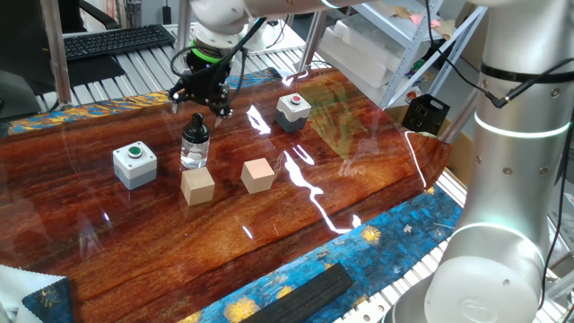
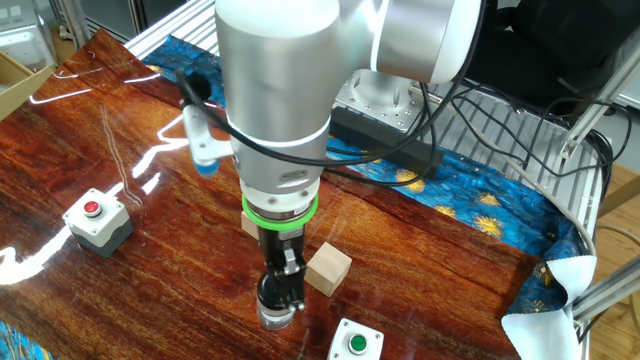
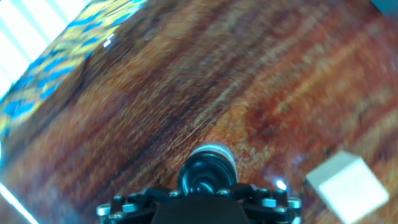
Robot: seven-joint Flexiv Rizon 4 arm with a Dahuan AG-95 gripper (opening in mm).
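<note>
A clear bottle with a black top [image 1: 195, 144] stands upright on the wood-patterned table cover. Above it hangs my gripper [image 1: 200, 109], open, its fingers spread wide and nothing between them. From the wrist, the bottle's black cap [image 3: 207, 171] shows just ahead of the gripper's dark middle, with the fingers [image 3: 280, 203] far apart on either side. In exterior view 2 the bottle [image 2: 274, 317] is partly covered by the gripper. Two wooden cubes sit close by: one cube [image 1: 197, 187] right in front of the bottle, another cube [image 1: 258, 176] to its right.
A green-button box [image 1: 135, 166] stands left of the bottle, and a red-button box [image 1: 292, 112] behind and to the right. A dark strip [image 1: 300, 296] lies along the front edge. The table's right and front-left areas are open.
</note>
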